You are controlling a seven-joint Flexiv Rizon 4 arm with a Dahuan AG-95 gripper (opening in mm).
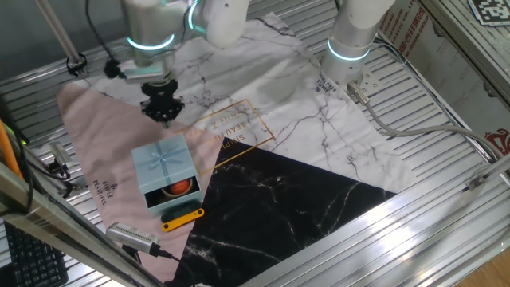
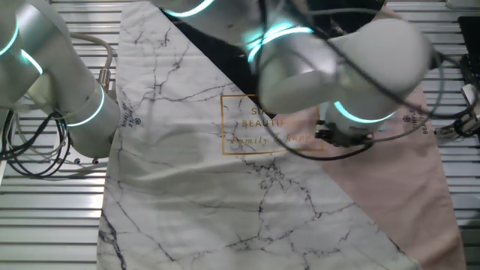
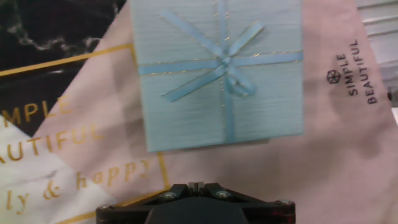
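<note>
A light blue gift box (image 1: 170,201) stands on the pink part of the cloth. Its lid (image 1: 163,159), tied with a ribbon bow (image 3: 225,62), covers the back part and leaves the front open. Through that opening shows a round red-orange item (image 1: 180,186). My gripper (image 1: 166,123) hangs above the cloth behind the box, apart from the lid. In the wrist view the fingertips of the gripper meet at the bottom edge, shut with nothing visible between them, and the lid lies beyond them. Exterior view 2 shows the gripper (image 2: 346,139) partly covered by the arm.
A yellow-and-black tool (image 1: 183,220) lies just in front of the box. Near the front left is a silver device (image 1: 134,237) with a cable. The base of my own arm (image 1: 347,60) stands at the back right. The white marble and black cloth areas are clear.
</note>
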